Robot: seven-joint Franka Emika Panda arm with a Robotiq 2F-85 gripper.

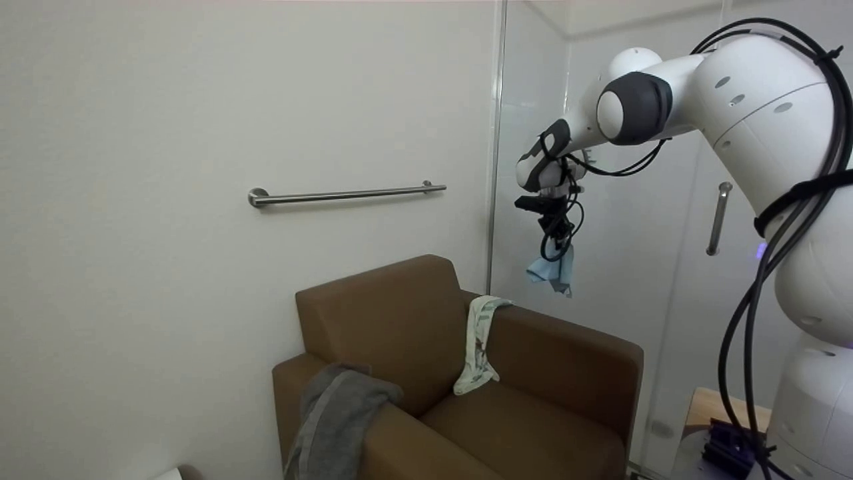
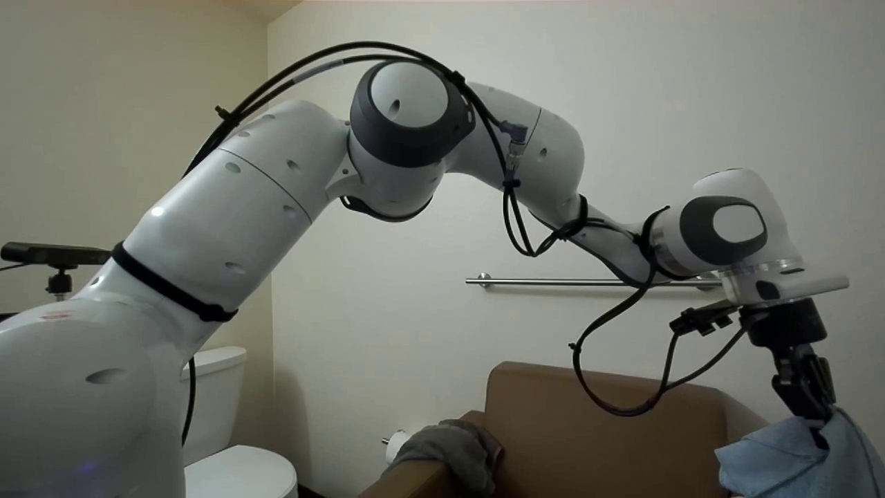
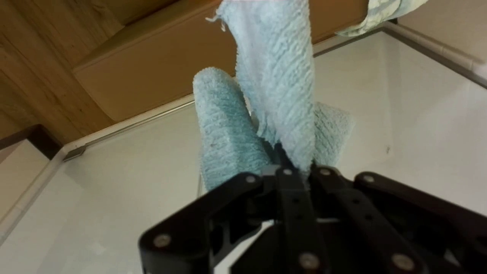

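Note:
A light blue cloth (image 1: 553, 269) hangs crumpled in the air, above and behind the armchair's far armrest in exterior view 1. My gripper (image 2: 821, 422) points downward and is shut on this cloth. In the wrist view the terry cloth (image 3: 283, 77) bunches between the black fingers, its folds spreading to both sides; the fingertips themselves are partly covered. A brown armchair (image 1: 376, 320) stands below. Over its far armrest lies a pale patterned cloth (image 1: 480, 344), and a grey towel (image 1: 340, 416) drapes the near armrest.
A metal grab bar (image 1: 344, 196) is fixed to the wall behind the chair. Glass shower panels with a door handle (image 1: 718, 217) rise behind the arm. A toilet (image 2: 238, 474) stands beside the arm's base. The chair seat (image 1: 512, 432) is mostly bare.

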